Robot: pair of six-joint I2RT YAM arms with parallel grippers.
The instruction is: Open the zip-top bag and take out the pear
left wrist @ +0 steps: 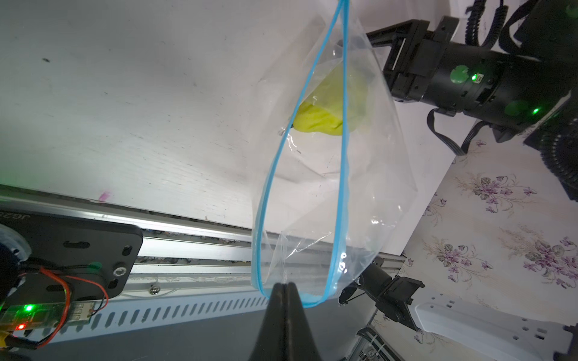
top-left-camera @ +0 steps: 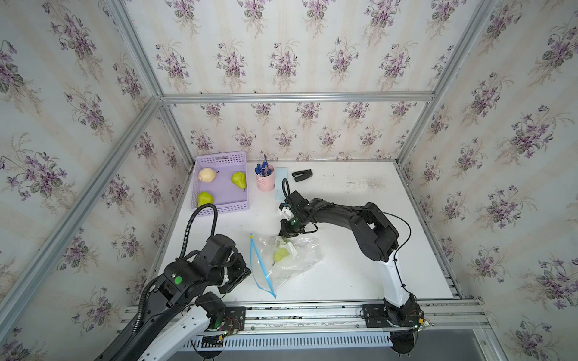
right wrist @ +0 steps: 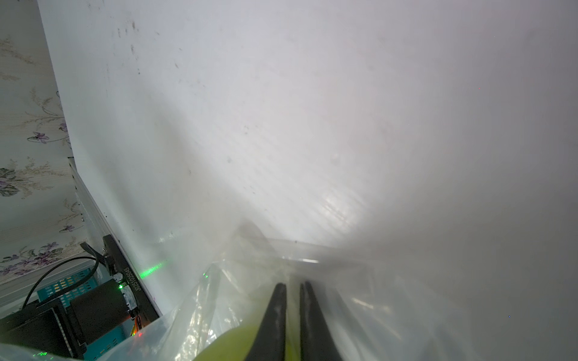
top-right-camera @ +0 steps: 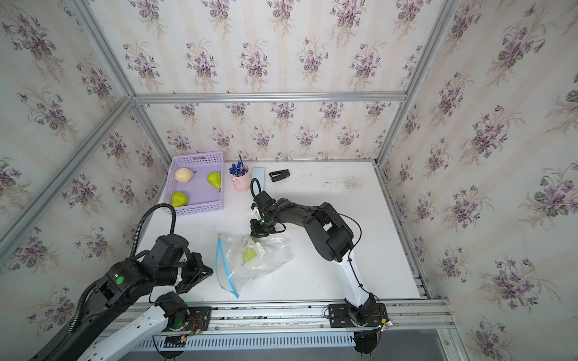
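The clear bag [top-left-camera: 301,255] with blue zip strips [left wrist: 339,228] lies on the table, a green pear [top-left-camera: 278,253] inside it. In the left wrist view its strips stand apart along the mouth. My right gripper is shut on the bag's film at the back edge, beside the pear. My left gripper is shut with nothing seen between its fingers, just left of the bag's mouth in the top views.
A purple basket [top-left-camera: 236,205] with fruit stands at back left, beside a pink pen cup [top-left-camera: 265,182], a pale blue rectangle and a black stapler [top-left-camera: 301,175]. The table's right side is clear.
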